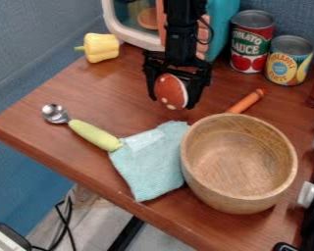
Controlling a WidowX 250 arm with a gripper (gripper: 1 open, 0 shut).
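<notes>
The black gripper point(173, 78) hangs over the middle of the table, just in front of the teal and white toy appliance, with a red-and-white egg-shaped object point(169, 92) between its fingers. Right and in front of it are an orange stick-like object point(246, 101) and a wooden bowl point(238, 181). A pale blue cloth point(149, 162) lies left of the bowl, beside a spoon with a green handle point(91, 133).
A yellow pepper point(99, 47) stands at the back left. A tomato can point(251, 44) and a yellow-labelled can point(288, 61) stand at the back right. Black items line the right edge. The table's left middle point(94, 93) is clear.
</notes>
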